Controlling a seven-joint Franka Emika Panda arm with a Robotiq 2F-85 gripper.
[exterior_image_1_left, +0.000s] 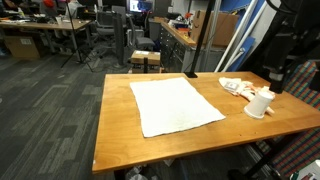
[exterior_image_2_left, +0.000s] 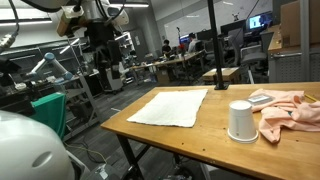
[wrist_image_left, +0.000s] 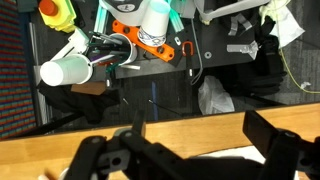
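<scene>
A white cloth (exterior_image_1_left: 174, 105) lies flat and spread on the wooden table; in exterior view 2 the same cloth (exterior_image_2_left: 169, 107) shows beyond the white cup (exterior_image_2_left: 242, 121). That cup (exterior_image_1_left: 260, 102) stands near the table's right side. My gripper is open, its two dark fingers wide apart with nothing between them. It hangs high at the table's near side, with the table edge and floor below it in the wrist view. Part of the cloth (wrist_image_left: 235, 153) shows at the bottom of that view, partly covered by the gripper.
A crumpled pinkish cloth (exterior_image_2_left: 288, 118) lies beside the cup. The wooden table (exterior_image_1_left: 118, 125) is bare left of the white cloth. Below the edge, the wrist view shows cables, a white cylinder (wrist_image_left: 66, 71) and a red button on a yellow box (wrist_image_left: 49, 8).
</scene>
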